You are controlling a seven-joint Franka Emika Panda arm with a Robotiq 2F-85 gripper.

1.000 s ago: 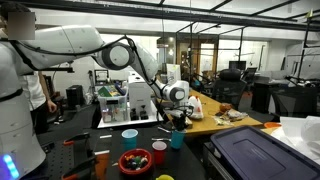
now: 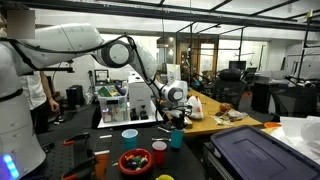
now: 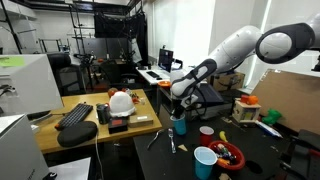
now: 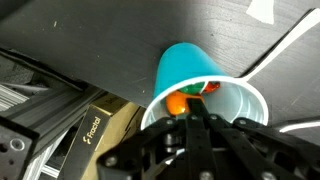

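A blue cup (image 4: pixel 186 62) fills the middle of the wrist view, its pale inside (image 4: pixel 237 101) facing me. Small orange (image 4: pixel 177 103), green and red items show inside it. My gripper is over the cup's mouth, fingers together, and no object shows between them. Part of the mouth is hidden behind the fingers. In exterior view 1 the same cup (image 2: pixel 177 139) stands on the dark table just below the gripper (image 2: pixel 178 122). Exterior view 2 has the gripper (image 3: pixel 178 114) right above the cup (image 3: pixel 179 127) too.
A red bowl (image 2: pixel 121 164) with several items, another blue cup (image 2: pixel 130 138) and a red cup (image 2: pixel 159 147) stand nearer the base. Beside the cup lies a Fractal box (image 4: pixel 101 140). A large dark bin lid (image 2: pixel 265 155) takes up the right side.
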